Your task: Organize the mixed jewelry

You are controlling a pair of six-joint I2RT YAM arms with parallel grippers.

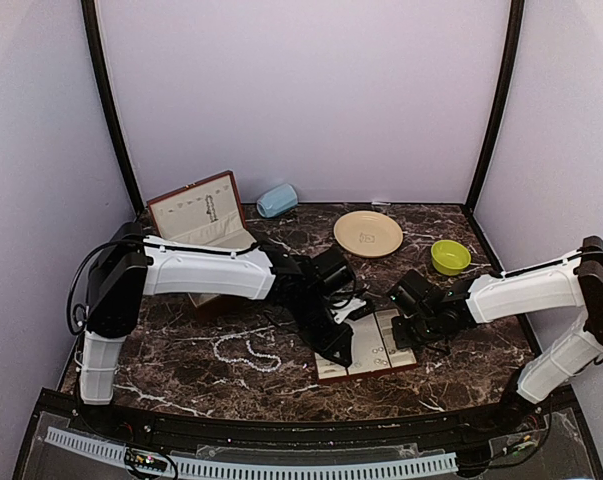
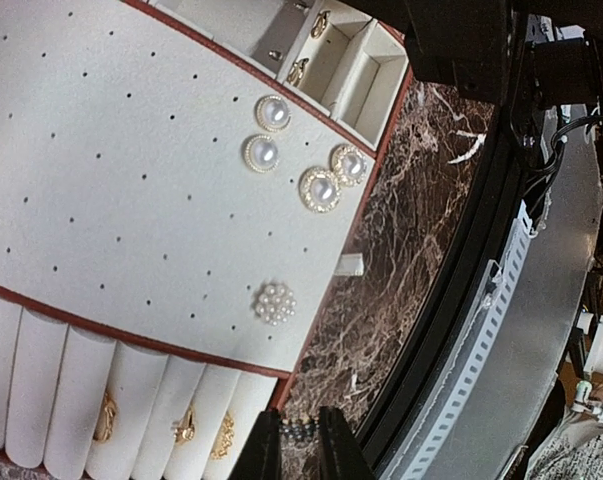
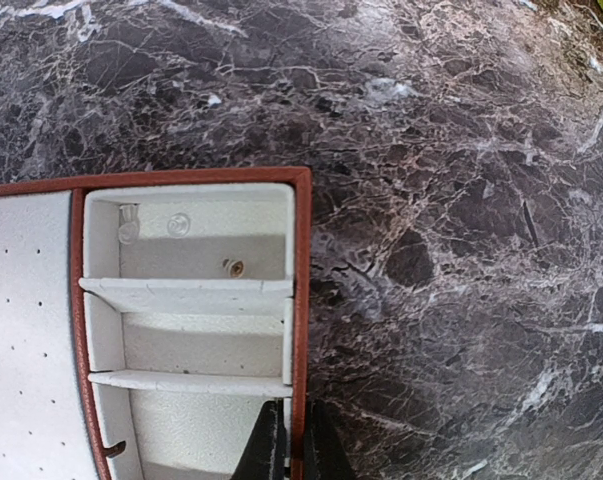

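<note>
A flat jewelry tray with a reddish-brown rim lies on the table under both grippers. In the left wrist view, the white pad bears several round pearl earrings and a pearl cluster earring. Ring rolls beside the pad hold gold rings. Between the fingertips of my left gripper is a small beaded cluster earring, held above the tray's edge by the ring rolls. My right gripper is shut on the tray's side wall, beside the small compartments.
An open jewelry box stands at the back left, a pearl necklace in front of it. A beige plate, a green bowl and a blue cup stand at the back. Bare table lies right of the tray.
</note>
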